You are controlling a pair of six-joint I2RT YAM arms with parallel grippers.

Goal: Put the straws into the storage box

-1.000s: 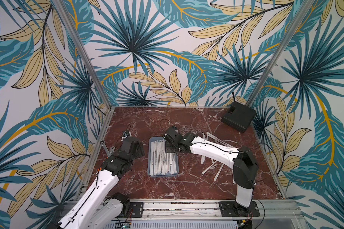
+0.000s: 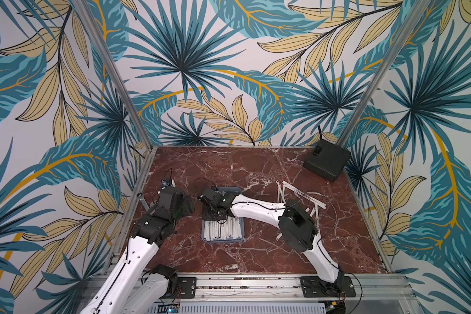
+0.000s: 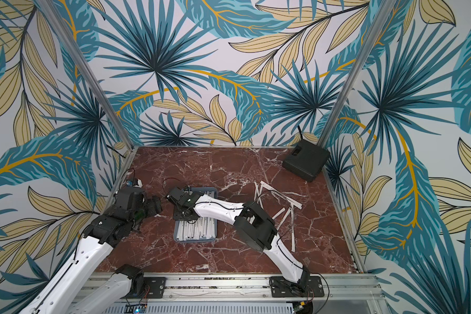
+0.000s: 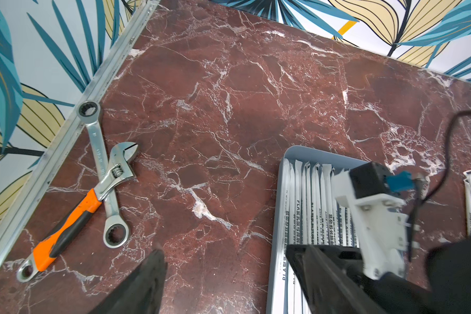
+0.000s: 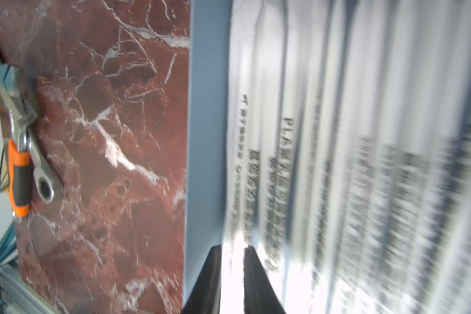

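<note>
The storage box (image 2: pixel 243 234), a grey-blue tray, stands mid-table in the top left view with many white wrapped straws (image 2: pixel 223 230) lying lengthwise in it. Above its left part hangs my right gripper. Its fingers are a small gap apart, with a white straw visible in that gap; whether they touch it I cannot tell. Left of the box, over bare table, my left gripper is part open with nothing between its fingers. Loose straws (image 2: pixel 304 194) lie scattered on the table to the right. The right arm covers the box's far part from above.
A combination wrench (image 4: pixel 95 137) and an orange-handled adjustable wrench (image 4: pixel 70 225) lie crossed near the left edge. A black box (image 2: pixel 327 159) occupies the back right corner. Bare table shows behind the storage box.
My right gripper has moved left from the box's right side to above its left part. The left arm has shifted slightly left.
</note>
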